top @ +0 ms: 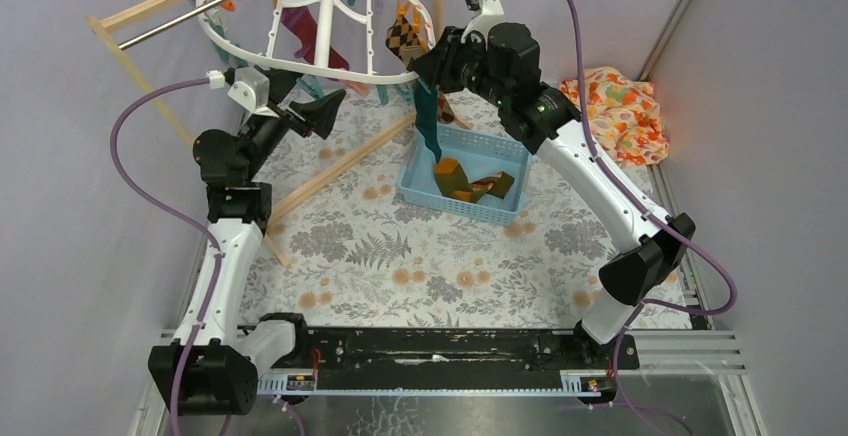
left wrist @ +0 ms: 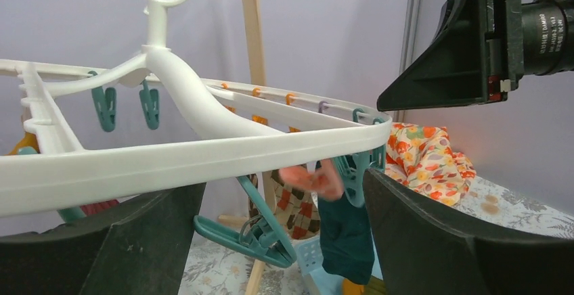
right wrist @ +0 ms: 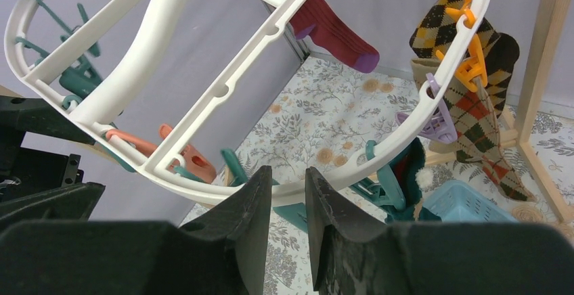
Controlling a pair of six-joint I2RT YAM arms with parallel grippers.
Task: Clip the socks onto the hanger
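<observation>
The white hanger with coloured clips carries several socks, among them a checked sock and a red one. My left gripper is open just under the hanger's left-front part; in its wrist view a teal clip is between the spread fingers. My right gripper is shut on the hanger's rim at the front right, as its wrist view shows. A dark teal sock hangs below that spot, beside teal clips.
A blue basket holding olive and orange socks stands below the hanger. A wooden stand frames the left and back. Floral cloth lies at the back right, and the front of the table is clear.
</observation>
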